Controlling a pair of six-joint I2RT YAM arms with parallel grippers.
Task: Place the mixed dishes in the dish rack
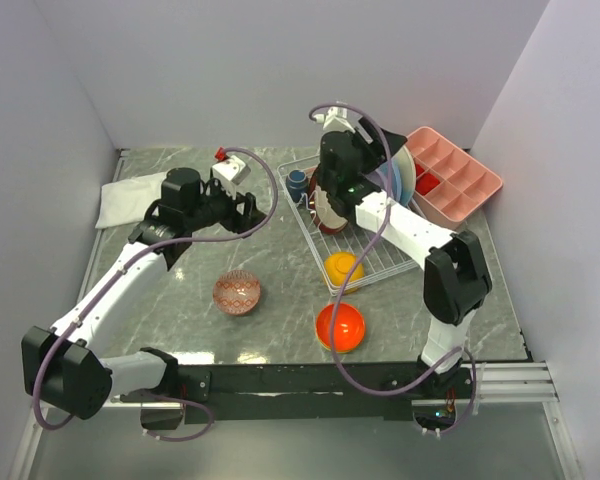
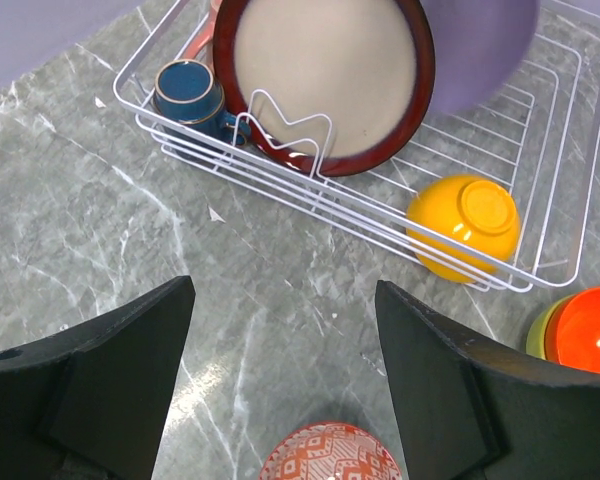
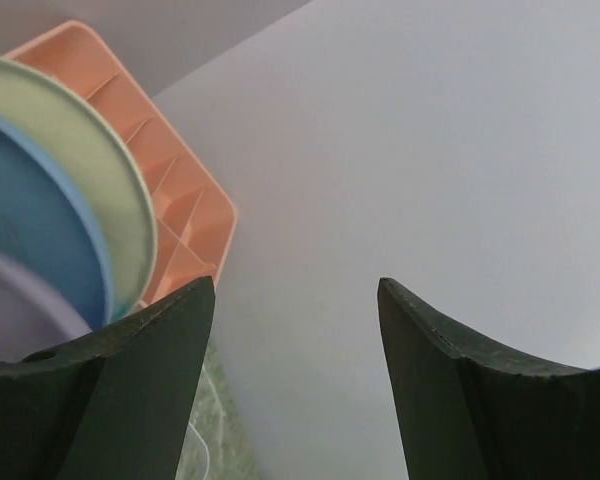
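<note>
The wire rack [image 2: 536, 262] holds a blue mug [image 2: 187, 92], a brown-rimmed plate [image 2: 325, 75], a purple dish [image 2: 477, 45], blue [image 3: 60, 235] and pale [image 3: 120, 170] plates, and a yellow bowl [image 2: 465, 220]. Outside lie an orange bowl [image 1: 345, 325] with a green one beneath, and a patterned bowl [image 1: 236, 293]. My left gripper [image 1: 244, 213] is open, left of the rack with nothing between its fingers. My right gripper [image 1: 368, 135] is open above the plates at the rack's back, empty in its wrist view.
A pink compartment tray [image 1: 465, 185] stands right of the rack, near the wall. A white cloth [image 1: 130, 200] lies at the back left. Bare counter surrounds the patterned bowl.
</note>
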